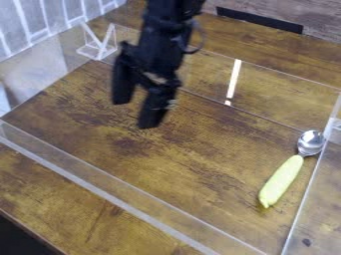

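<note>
My gripper is dark and motion-blurred in the upper middle of the camera view, hanging above the wooden board with its two fingers apart and nothing visible between them. On the right of the board lie a yellow elongated object and, touching or just beside its upper end, a silver spoon-like object. The yellow object lies diagonally, away from my gripper.
A clear low wall rings the wooden surface. A white wire-like piece stands at the back left. A small white strip is at the back. The middle of the board is clear.
</note>
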